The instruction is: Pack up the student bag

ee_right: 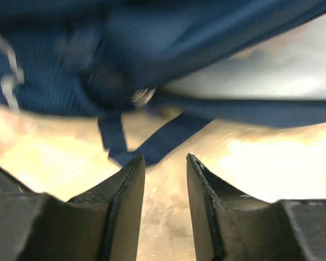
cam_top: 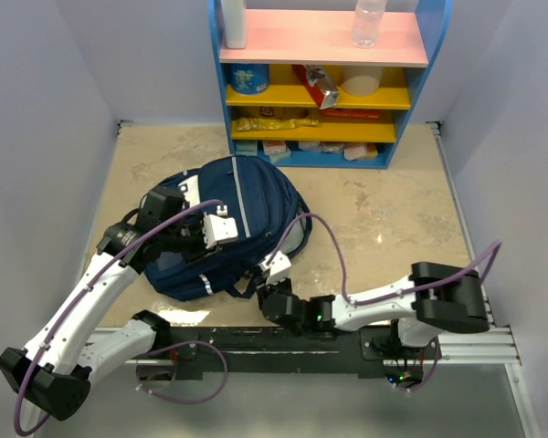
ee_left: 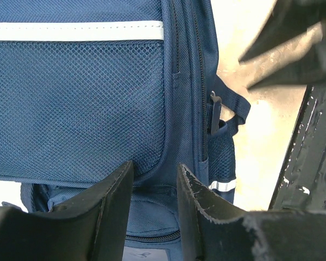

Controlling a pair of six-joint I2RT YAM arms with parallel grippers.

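A navy student bag (cam_top: 256,196) with pale stripes lies on the floor, left of centre. My left gripper is over it, part open, its fingertips above the mesh panel's lower corner and the zipped edge; nothing shows between them, and whether they touch the cloth I cannot tell. My right gripper is beside the bag's front edge, its fingers also apart. A loose navy strap (ee_right: 171,136) hangs just beyond those fingertips, apparently outside the gap. Blur in the right wrist view hides finer detail there.
Behind the bag stands a blue-sided shelf (cam_top: 324,36) holding a clear bottle (cam_top: 367,23), a blue tub (cam_top: 249,78), a red box (cam_top: 316,87) and other goods. Bare floor (cam_top: 384,201) extends to the right of the bag.
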